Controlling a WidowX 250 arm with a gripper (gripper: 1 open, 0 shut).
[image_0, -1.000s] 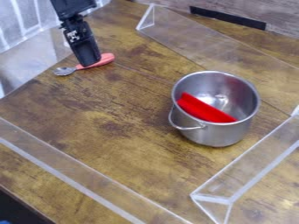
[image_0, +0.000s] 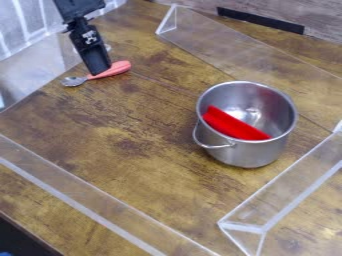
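Note:
My black gripper (image_0: 96, 68) hangs at the upper left, its tip just over a spoon with a red handle (image_0: 114, 69) and a metal head (image_0: 76, 81) lying on the wooden table (image_0: 134, 150). The fingers look shut; whether they touch the handle is hard to tell. A steel pot (image_0: 247, 151) stands on the right, holding a long red object (image_0: 234, 123) and something pale or shiny.
Clear plastic barriers run along the left, the front left (image_0: 80, 200), the back and the right side (image_0: 281, 195). The middle of the table between spoon and pot is bare.
Since about a second ago my gripper has shifted slightly at the spoon. The spoon and pot look unmoved.

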